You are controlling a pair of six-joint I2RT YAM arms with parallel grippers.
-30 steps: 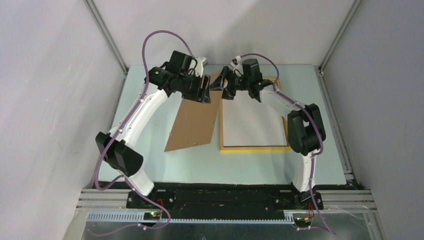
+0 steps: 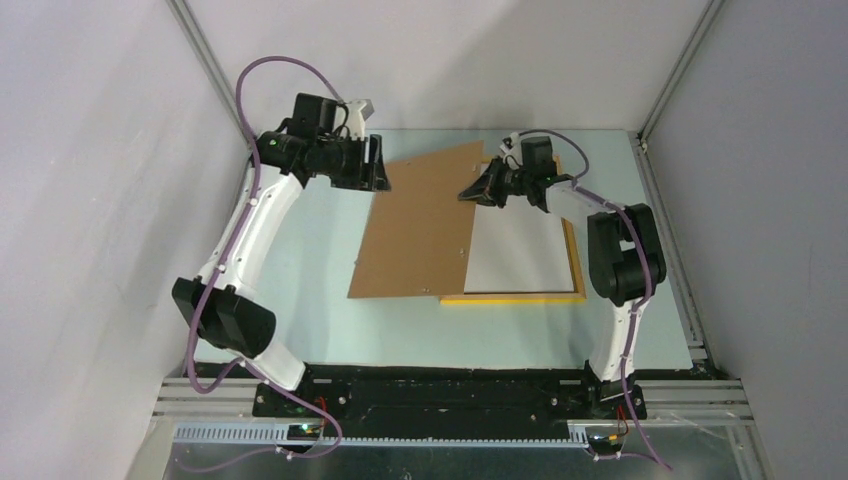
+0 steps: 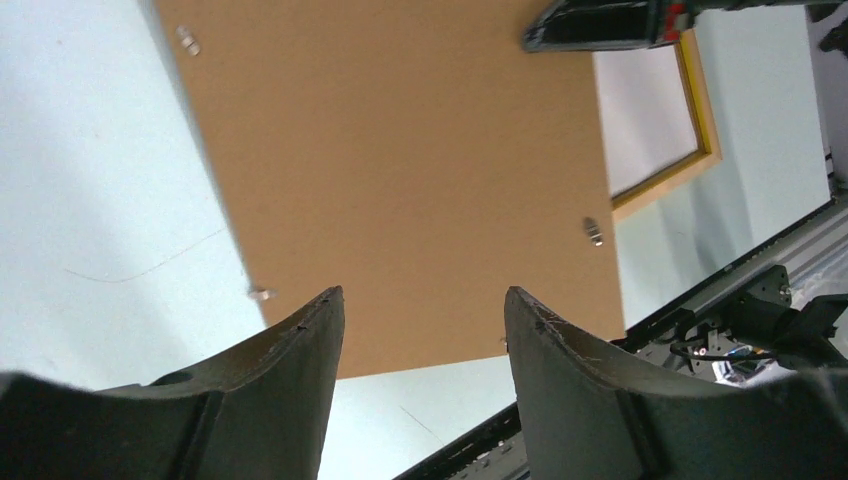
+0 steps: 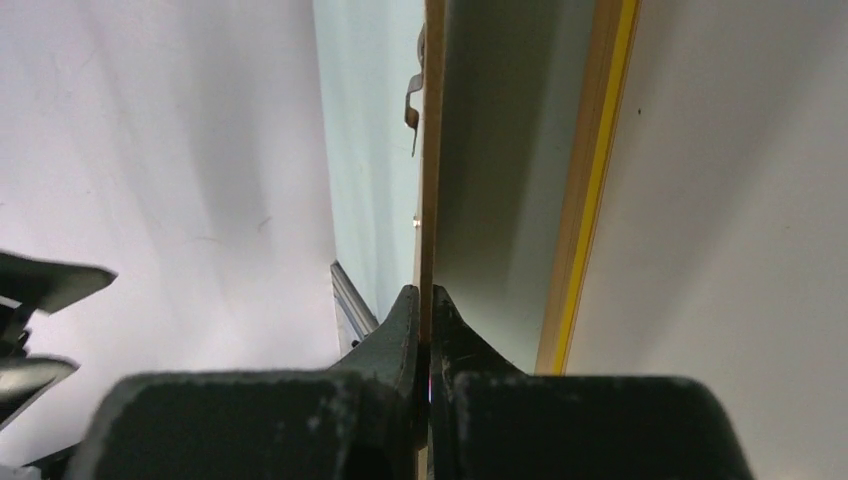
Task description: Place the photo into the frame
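Note:
The brown backing board [image 2: 415,230] hangs tilted over the table, its right edge overlapping the left side of the wooden frame [image 2: 512,298]. My right gripper [image 2: 470,198] is shut on the board's right edge; the right wrist view shows the thin board [image 4: 430,180] pinched between its fingertips. Inside the frame lies a white sheet [image 2: 520,245], its left part covered by the board. My left gripper [image 2: 378,178] stands open at the board's upper left, with nothing between its fingers. I cannot make out a picture on the sheet.
Small metal clips [image 3: 593,231] sit along the board's edges. The pale table [image 2: 300,270] is clear on the left and in front of the frame. White walls [image 2: 450,60] enclose the back and sides.
My right gripper has shut on the board's edge and carried it rightward, over the frame's left side. The left gripper has drawn away to the left, still open.

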